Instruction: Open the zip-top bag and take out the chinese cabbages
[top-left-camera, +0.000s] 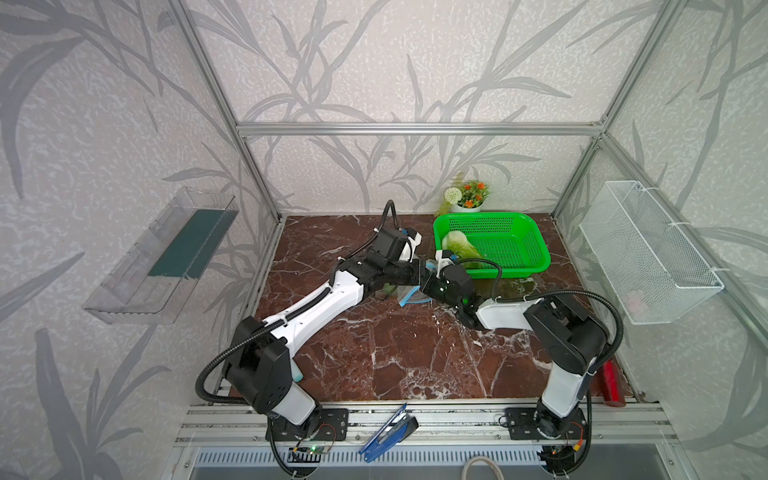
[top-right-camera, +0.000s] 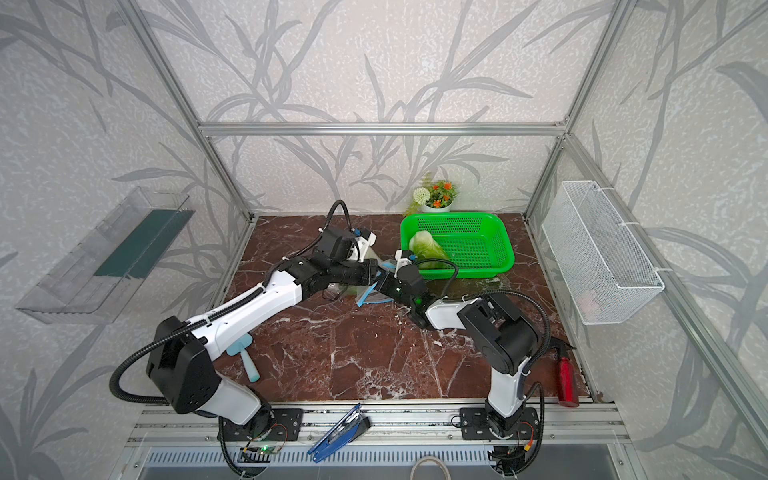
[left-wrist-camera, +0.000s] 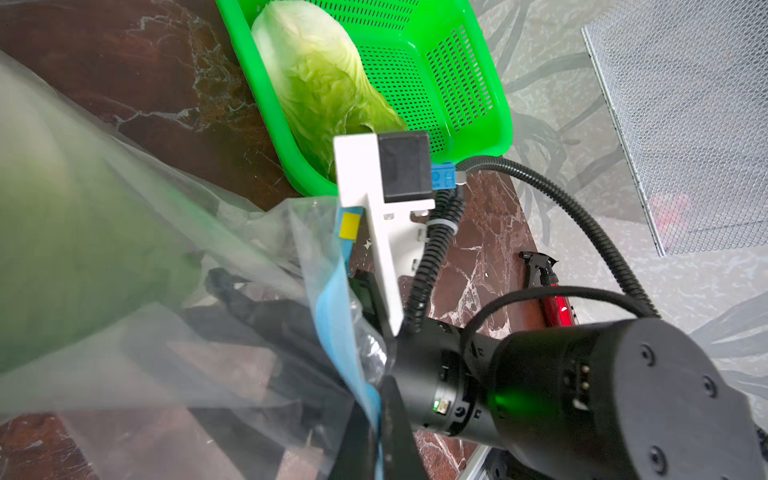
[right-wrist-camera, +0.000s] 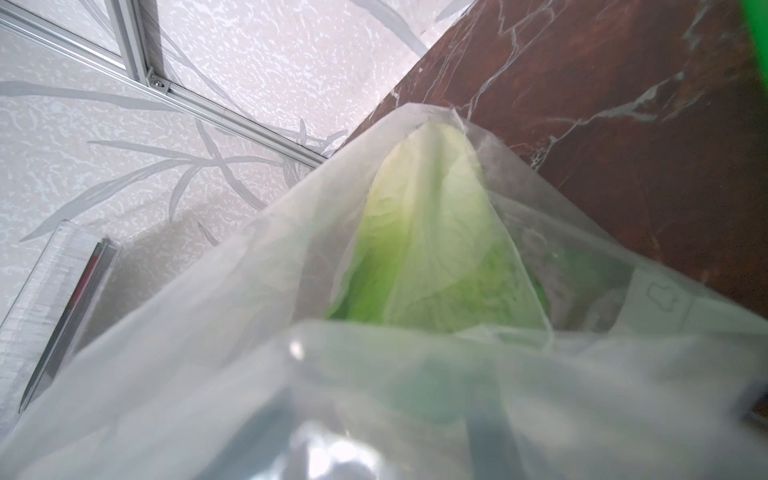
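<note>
The clear zip top bag with a pale green cabbage inside is between my grippers at the table's centre. My left gripper is shut on the bag's blue zip edge. My right gripper is at the bag's mouth, facing the left one; its fingers are hidden behind plastic, and its wrist view looks through the plastic onto a cabbage. Another cabbage lies in the green basket at the back right.
A flower pot stands behind the basket. Wire baskets hang on both side walls. A red bottle lies at front right, a pale blue tool at front left. The front middle of the table is clear.
</note>
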